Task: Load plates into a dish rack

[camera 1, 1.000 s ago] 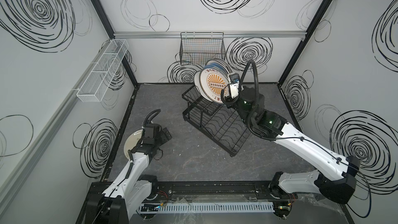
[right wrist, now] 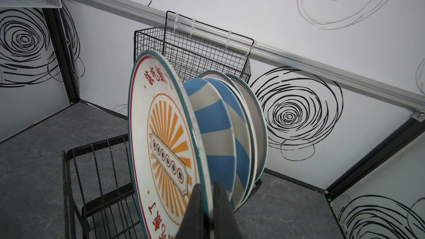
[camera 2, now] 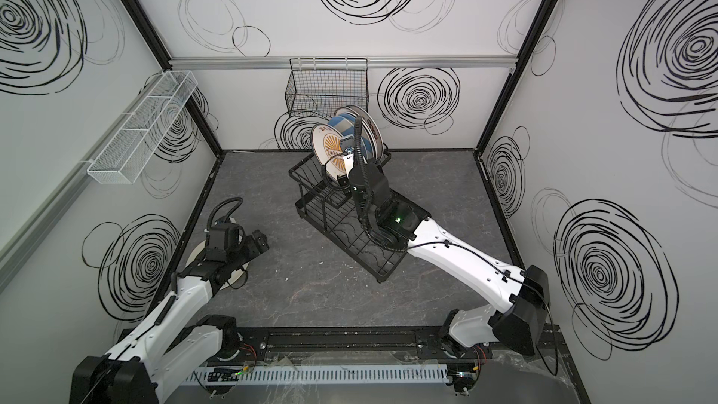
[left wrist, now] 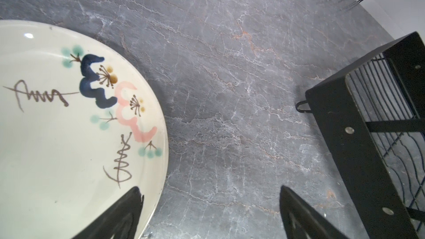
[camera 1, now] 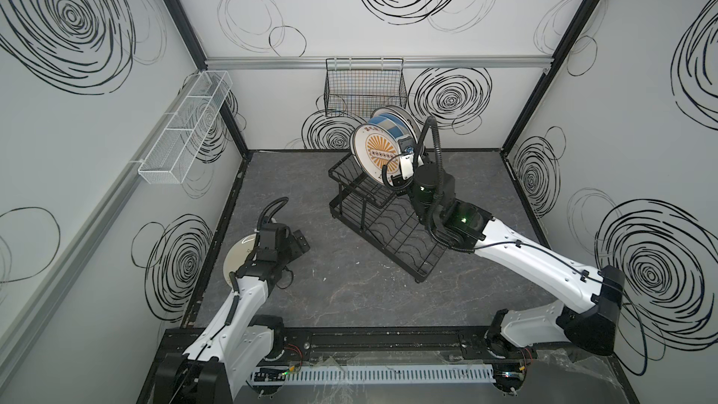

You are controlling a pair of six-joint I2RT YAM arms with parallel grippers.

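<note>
In the right wrist view my right gripper is shut on the rim of an orange sunburst plate (right wrist: 163,115), upright over the upper tier of the black dish rack (camera 1: 381,254). Blue-striped plates (right wrist: 212,128) and others stand just behind it. My left gripper is open at the lower left of the top views, above a flat floral plate (left wrist: 66,137) on the grey surface; nothing shows between its fingers.
A black wire basket (camera 1: 366,86) hangs on the back wall, a white one (camera 1: 179,134) on the left wall. The surface between the left arm and the rack is clear.
My right gripper and the sunburst plate have shifted a little left toward the camera side of the stacked plates. The left arm has not moved.
</note>
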